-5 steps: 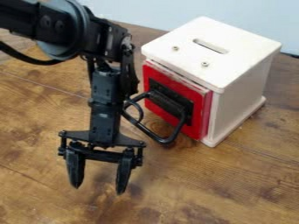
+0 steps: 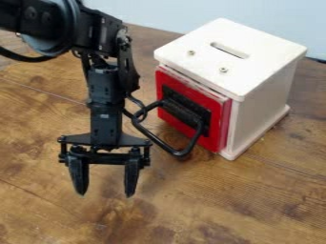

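Observation:
My black gripper (image 2: 106, 172) hangs pointing down over the wooden table, left of and in front of a white box (image 2: 254, 95). Its two fingers stand apart with only tabletop visible between them. The box has a slot and screws on top and a red front panel (image 2: 226, 133) with a black piece mounted on it. A black loop, possibly a handle or cable, curves out from the panel beside my arm.
Bare wooden table (image 2: 216, 210) fills the front and both sides of the view. A white wall runs along the back.
The arm and gripper have shifted slightly left and up over the last second. The box has not moved.

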